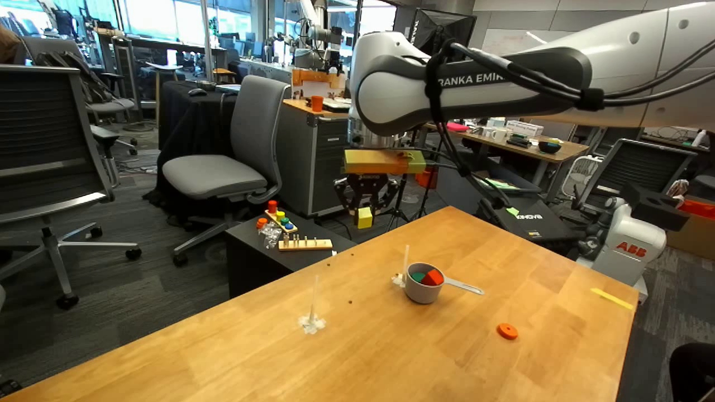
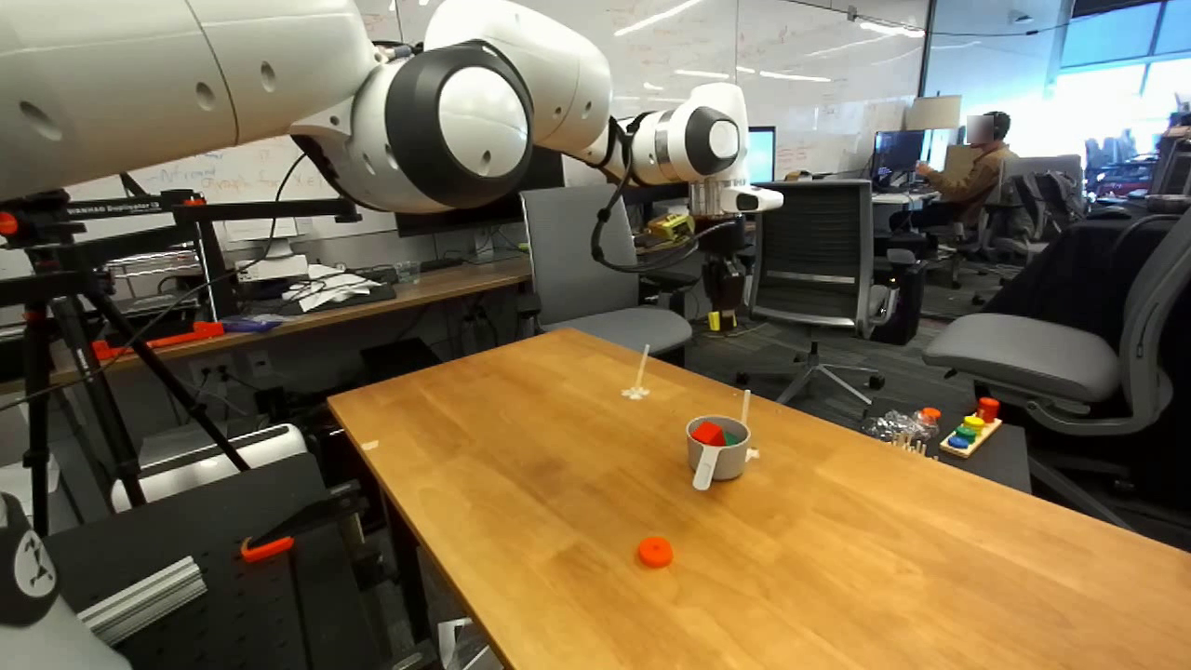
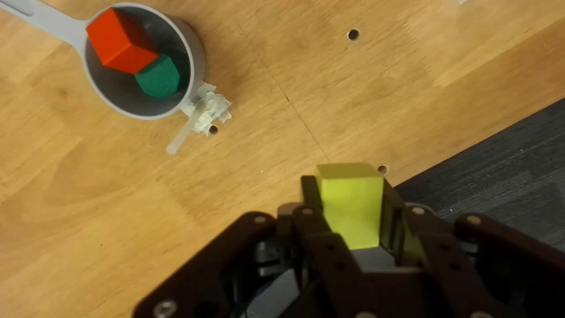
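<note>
A yellow block (image 3: 352, 212) is pinched between the fingers of my gripper, which is shut on it. Both hang in the air near the table's far edge; exterior view 1 shows the yellow block (image 1: 365, 218) under the gripper (image 1: 365, 209). On the table stands a grey measuring cup (image 1: 420, 292) with a handle. Inside it lie a red block (image 3: 119, 42) and a green block (image 3: 159, 77). In the wrist view the cup is at upper left, well apart from the gripper.
Two thin upright sticks, one beside the cup (image 1: 406, 258) and another farther off (image 1: 313, 301), rise from the table. An orange disc (image 1: 507, 331) lies flat on the wood. A low black stand (image 1: 295, 264) with wooden toys adjoins the table. Much of the tabletop is bare.
</note>
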